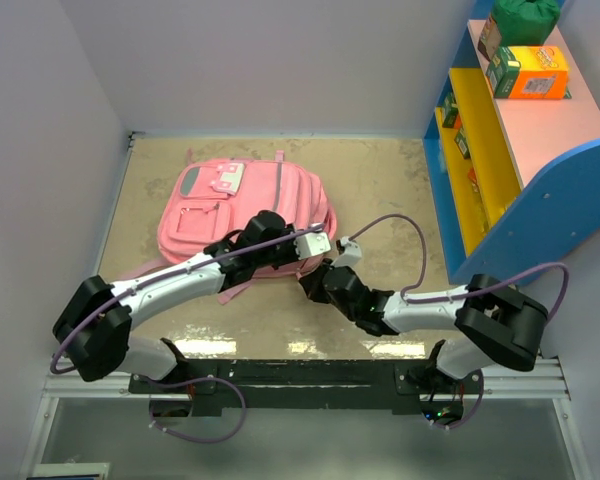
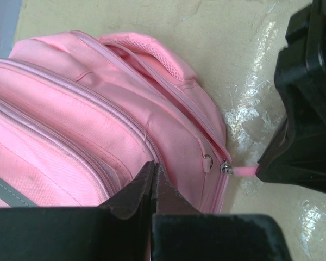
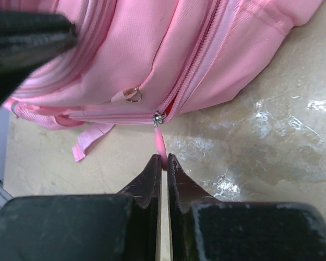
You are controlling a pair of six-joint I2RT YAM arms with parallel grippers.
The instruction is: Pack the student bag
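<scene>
A pink backpack (image 1: 245,190) lies on the table, its zipped side towards me. My right gripper is shut on the pink zipper pull (image 3: 160,142), drawn out from the bag's corner. Red shows through a small gap in the zipper (image 3: 191,68) beside the slider. Over the bag's side panel, my left gripper has its fingertips together with nothing between them. The pink fabric (image 2: 176,144) by the zipper lies outside those fingers. In the top view the left arm hides part of the bag.
At the right stands a blue shelf unit (image 1: 550,215) with yellow and pink boards, an orange-and-green box (image 1: 528,73) and a green bag (image 1: 523,20) on top. The table (image 1: 380,175) is bare between bag and shelf. Both wrists are close together.
</scene>
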